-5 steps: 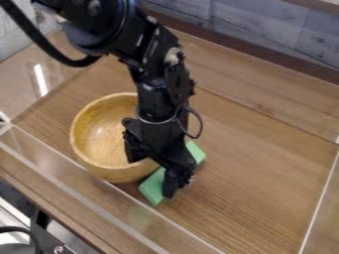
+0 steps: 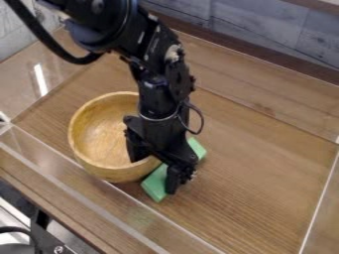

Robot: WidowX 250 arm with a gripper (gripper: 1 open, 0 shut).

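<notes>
A light wooden bowl (image 2: 97,141) sits on the table at left of centre. Beside its right side lies a green object (image 2: 157,186), long and flat, partly covered by the gripper. My black gripper (image 2: 169,173) is low over the green object, just right of the bowl's rim, its body hiding part of both. Whether its fingers are open, shut or holding the green object is hard to tell.
Bare wooden tabletop (image 2: 259,174) fills the right and back. A grey wall (image 2: 265,30) runs along the back right. The table's front edge is at lower left, with dark cables beyond it.
My gripper has shifted very slightly at its fingers over the green object; the bowl and the green object look almost unchanged.
</notes>
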